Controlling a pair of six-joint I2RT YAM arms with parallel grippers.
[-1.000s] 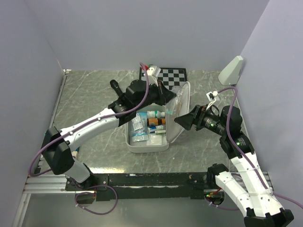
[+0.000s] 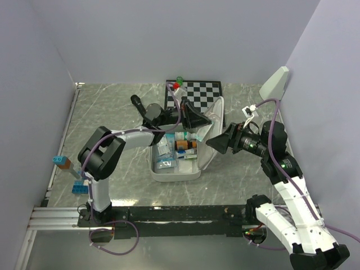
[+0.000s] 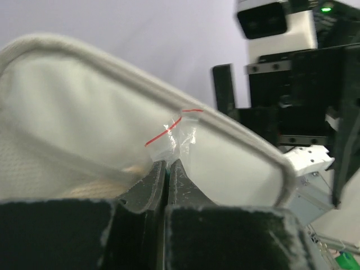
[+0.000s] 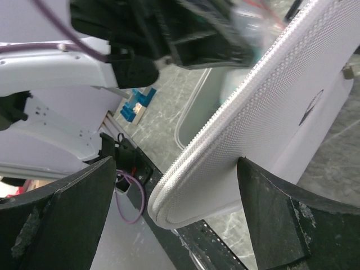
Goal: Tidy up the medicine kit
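The grey medicine kit (image 2: pixel 175 174) stands open, holding bottles (image 2: pixel 183 145) and packets (image 2: pixel 166 164), its white lid (image 2: pixel 214 151) raised on the right. My left gripper (image 2: pixel 201 119) is at the lid's inner side, shut on a clear zip bag (image 3: pixel 174 135) with red seal lines. My right gripper (image 2: pixel 224 139) stands open at the lid's edge, which lies between its fingers in the right wrist view.
A checkered board (image 2: pixel 205 93) lies behind the kit, with small red and green items (image 2: pixel 179 80) at its edge. Blue blocks (image 2: pixel 80 188) sit at the left. The table is mostly clear to the right of the kit.
My left arm's elbow has swung back and inward, while its gripper with the bag has shifted slightly at the lid. The right arm looks unchanged.
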